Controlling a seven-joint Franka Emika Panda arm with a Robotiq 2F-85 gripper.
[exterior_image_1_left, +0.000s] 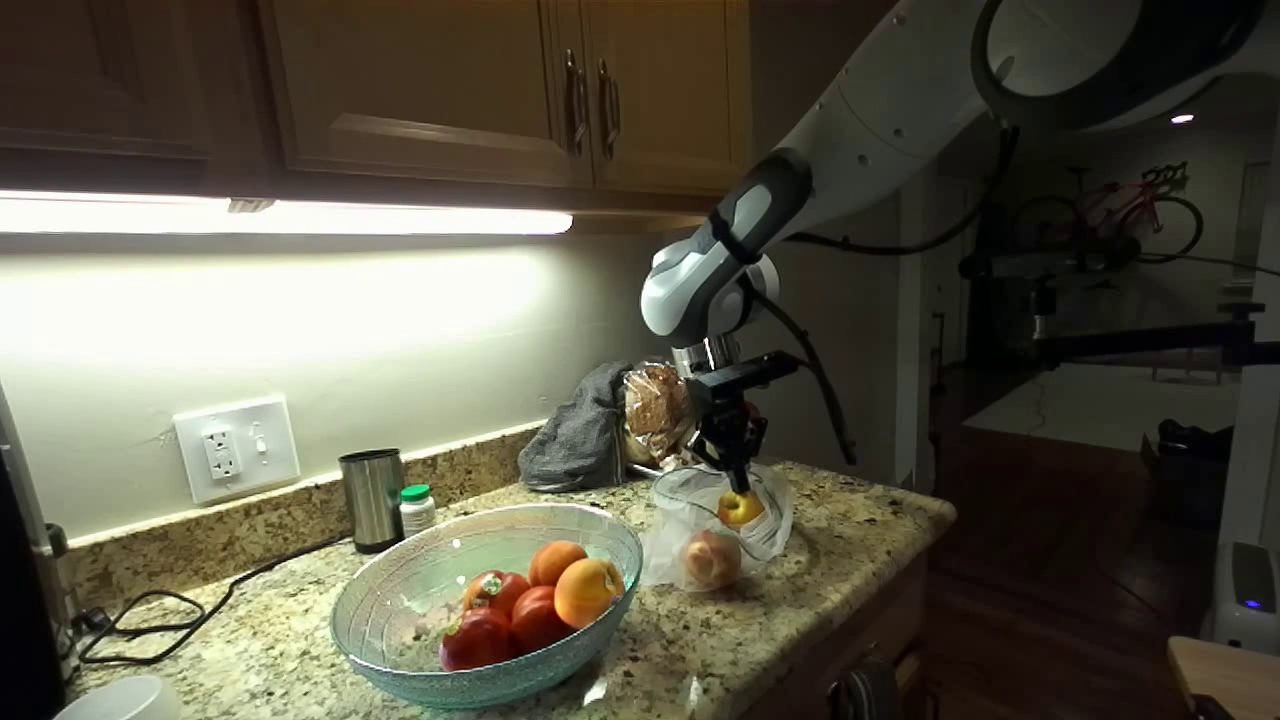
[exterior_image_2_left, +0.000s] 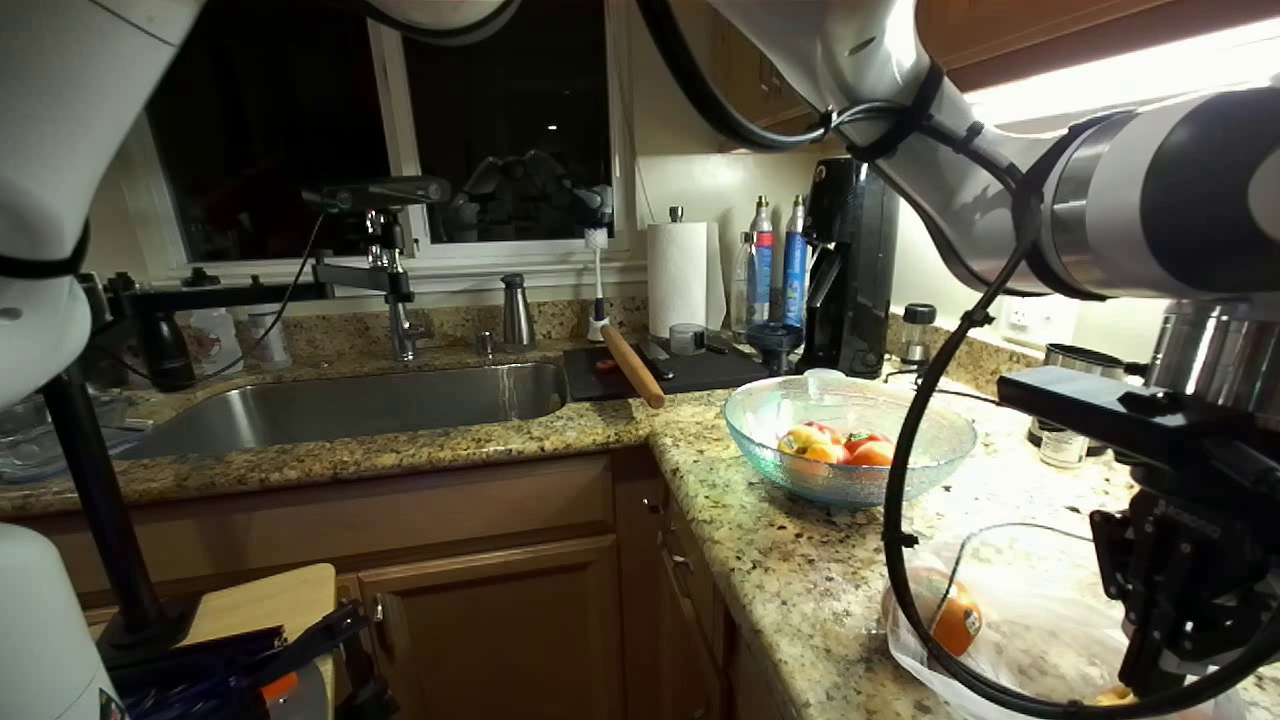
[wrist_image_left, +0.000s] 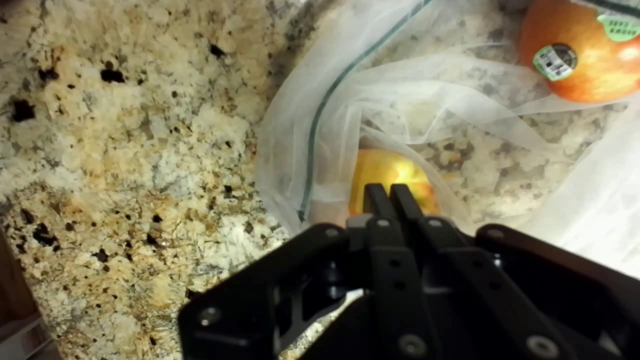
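A yellow apple (wrist_image_left: 390, 165) lies inside a sheer white mesh bag (wrist_image_left: 282, 138) with a dark green drawstring. Over it, in the wrist view, the tips of my gripper stand close together with only a narrow gap. I see nothing held in that gap. Exterior view 1 has the gripper (exterior_image_1_left: 739, 485) pointing down into the bag (exterior_image_1_left: 666, 546), its tips at the top of the yellow apple (exterior_image_1_left: 744, 512); whether they touch it I cannot tell. A second, reddish apple (wrist_image_left: 591, 54) with stickers sits elsewhere in the bag.
Left of the bag in exterior view 1 stands a green glass bowl (exterior_image_1_left: 396, 666) with several red and orange fruits. Behind are a grey cloth (exterior_image_1_left: 576, 432), a bread bag (exterior_image_1_left: 656, 408) and a steel cup (exterior_image_1_left: 373, 498). The counter edge (exterior_image_1_left: 828, 606) runs along the right.
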